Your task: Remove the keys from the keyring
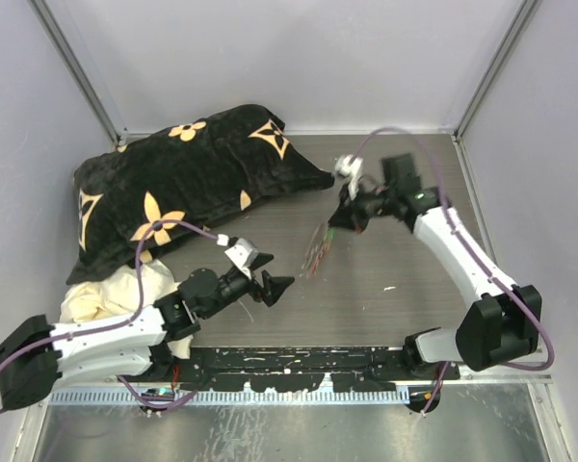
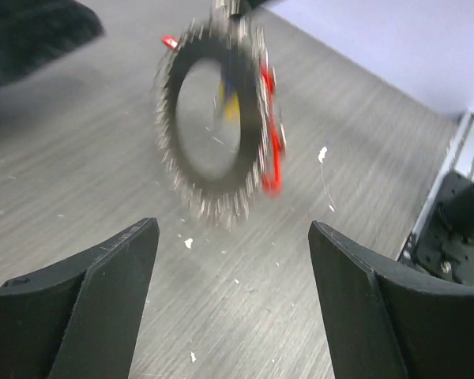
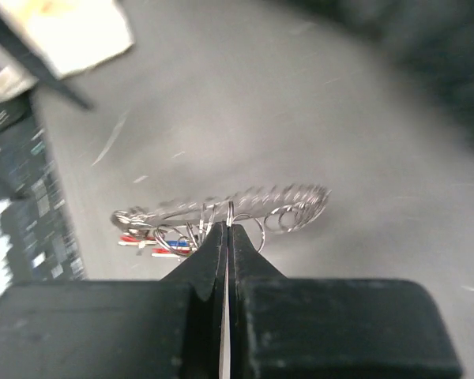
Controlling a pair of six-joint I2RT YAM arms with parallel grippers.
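Observation:
A looped steel keyring with small red, blue and yellow items on it (image 1: 316, 250) (image 3: 166, 221) hangs from my right gripper (image 1: 347, 212), which is shut on it. In the left wrist view the ring (image 2: 174, 110) is blurred, upright, above and between the fingertips. My left gripper (image 1: 270, 279) stands open with nothing between its fingers, lower left of the ring in the top view.
A black patterned plush cloth (image 1: 183, 183) fills the back left, and a cream cloth (image 1: 96, 298) lies at the left front. The table (image 1: 395, 289) is clear to the right, but a small red item lies on it by my right gripper.

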